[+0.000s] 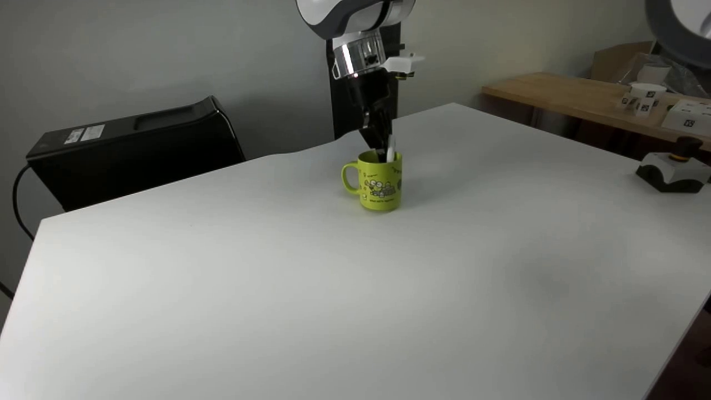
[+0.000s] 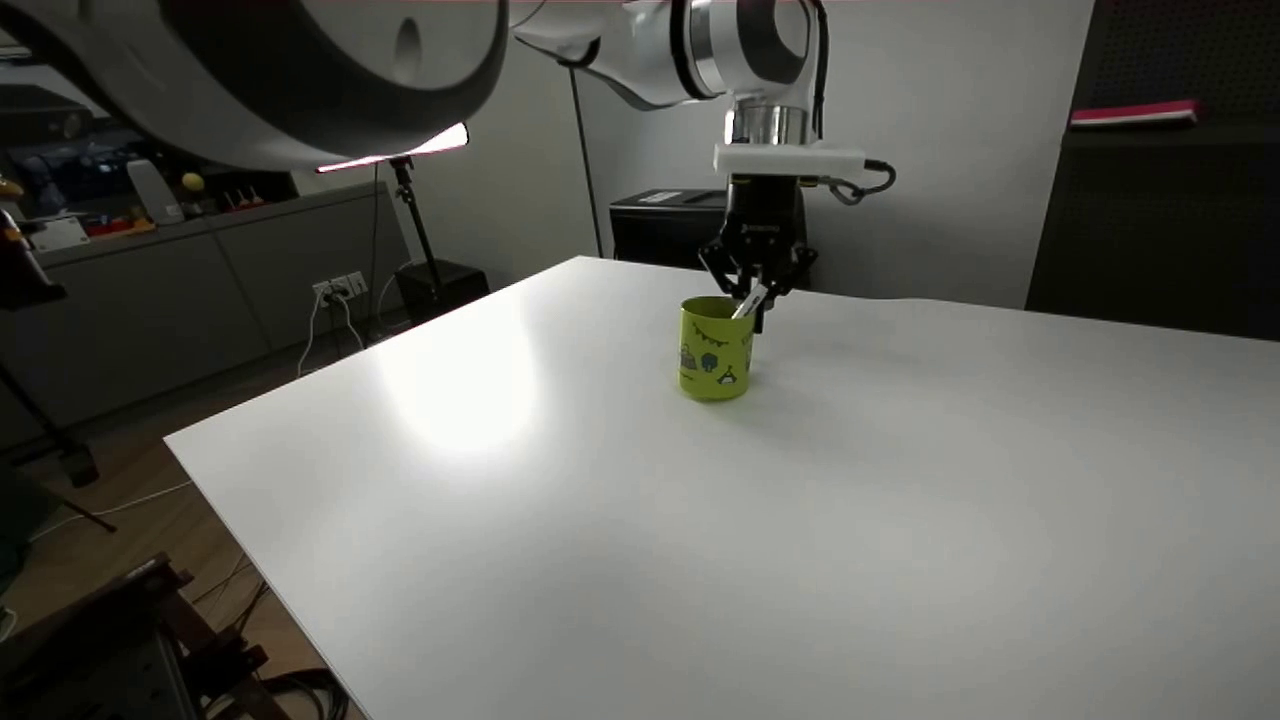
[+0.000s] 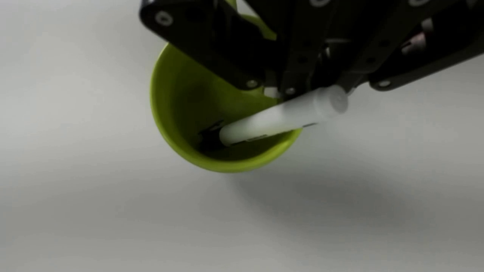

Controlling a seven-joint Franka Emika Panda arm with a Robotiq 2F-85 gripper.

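Observation:
The yellow-green mug with printed figures is upright near the back of the white table, its handle to the left in exterior view 1. I cannot tell whether its base touches the tabletop. A white marker leans inside it, dark end down, white end sticking out over the rim. My gripper comes down at the mug's edge, with one finger inside and one outside, shut on the mug's wall. In the wrist view, the dark fingers and the marker cover the spot where the wall is pinched.
Most of the white table is bare around the mug. A black case stands behind the table's left side. At the right edge sits a small white-and-black device; a wooden side table with boxes is beyond.

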